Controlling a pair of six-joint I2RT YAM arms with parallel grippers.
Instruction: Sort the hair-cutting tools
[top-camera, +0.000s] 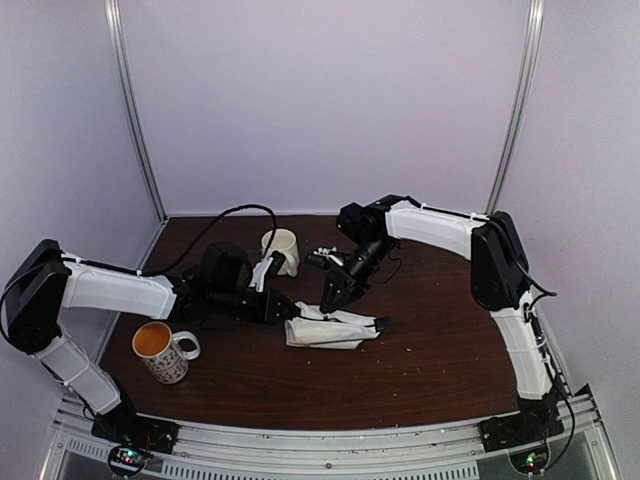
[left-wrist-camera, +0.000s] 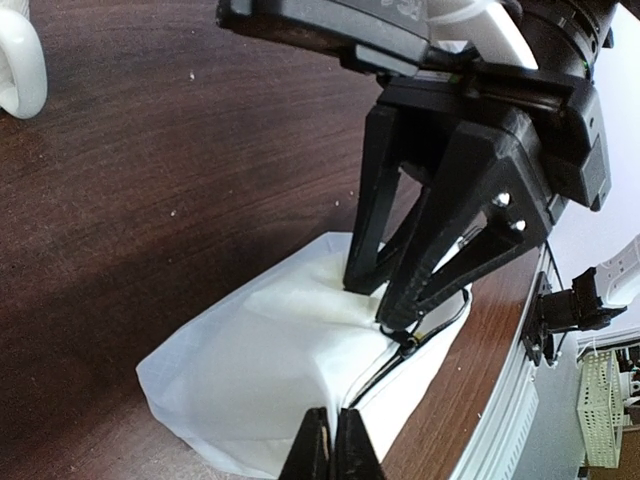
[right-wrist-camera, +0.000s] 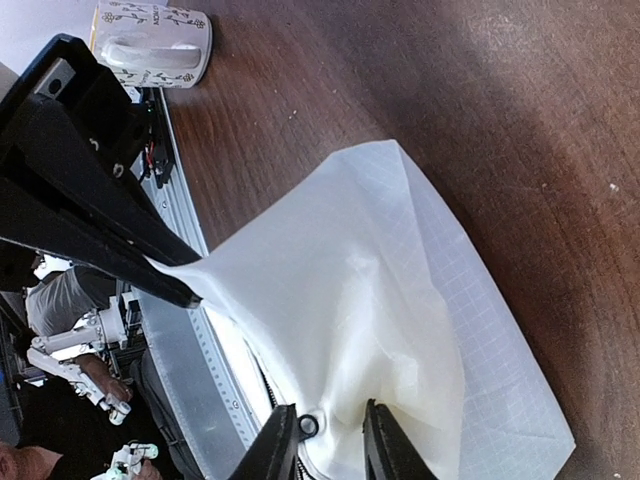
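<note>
A white cloth pouch (top-camera: 330, 335) lies mid-table, with a dark cord or strap along it (left-wrist-camera: 380, 375); no tool can be made out clearly. My left gripper is shut on the pouch's edge, which rises into its tips in the right wrist view. My right gripper is part open over the pouch, its fingertips either side of white material and a small dark ring (right-wrist-camera: 308, 425). Whether it grips anything I cannot tell.
An orange-lined patterned mug (top-camera: 160, 355) stands at the near left, and a cream mug (top-camera: 280, 255) behind the pouch. The table (top-camera: 450, 370) is clear at the near right.
</note>
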